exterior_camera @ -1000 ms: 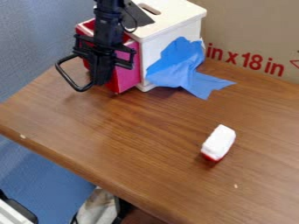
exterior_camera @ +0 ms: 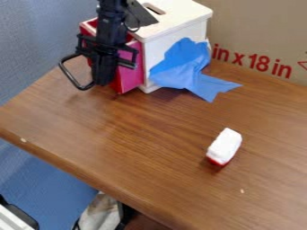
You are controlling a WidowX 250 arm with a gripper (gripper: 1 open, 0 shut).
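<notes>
My black gripper point(exterior_camera: 99, 67) hangs at the upper left in front of a white box with a pink and red drawer. Whether its fingers are open or shut is unclear. A blue cloth point(exterior_camera: 188, 67) drapes beside the box onto the table. A white block with a red underside point(exterior_camera: 224, 145) lies alone on the right side of the wooden table.
A cardboard box point(exterior_camera: 270, 40) with red printing stands at the back right. The table's left edge drops to a blue surface point(exterior_camera: 30, 184). The middle and front of the table are mostly clear.
My gripper and the pink and red drawer have shifted very slightly; the other things have not moved.
</notes>
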